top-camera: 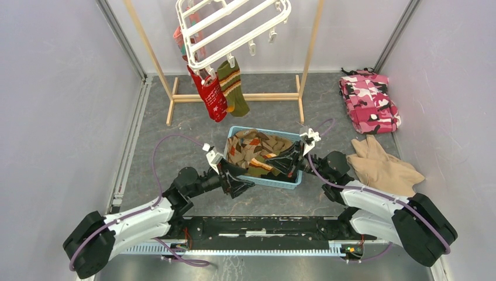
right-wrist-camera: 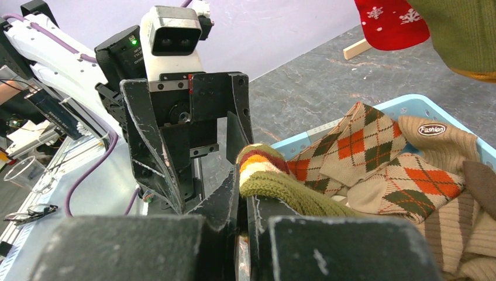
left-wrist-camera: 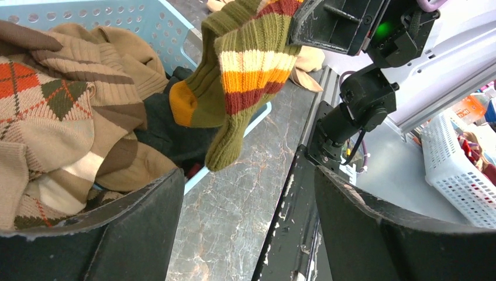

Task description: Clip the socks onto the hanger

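Note:
My right gripper (top-camera: 281,161) is shut on an olive striped sock (left-wrist-camera: 251,82) (right-wrist-camera: 292,193), which dangles over the blue basket (top-camera: 263,182). My left gripper (top-camera: 233,180) is just left of it, lower, its fingers apart and empty. Brown argyle socks (left-wrist-camera: 58,111) fill the basket. Behind it, red (top-camera: 213,99) and olive (top-camera: 237,91) stockings hang from clips on the white hanger (top-camera: 245,35).
A wooden stand (top-camera: 263,96) supports the hanger. A pink camouflage bag (top-camera: 368,99) and beige cloth (top-camera: 380,164) lie at the right. Grey floor is free left of the basket.

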